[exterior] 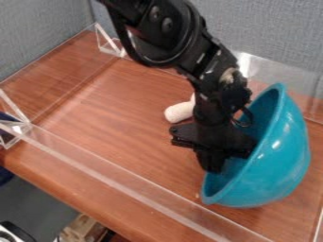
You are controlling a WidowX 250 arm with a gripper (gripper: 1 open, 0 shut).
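My black gripper (217, 156) is low at the right of the table, over the near-left rim of a teal bowl (271, 163). The bowl is tipped steeply on its side, its outer wall facing right and its left part hidden behind the gripper. The fingertips are mostly hidden against the bowl, so whether they grip the rim cannot be seen. A white object (179, 111) lies on the table behind the gripper, partly hidden by it.
The wooden table (108, 142) is clear at the left and middle. Clear plastic walls edge it, with grey panels behind. Dark floor and some clutter lie beyond the lower-left edge.
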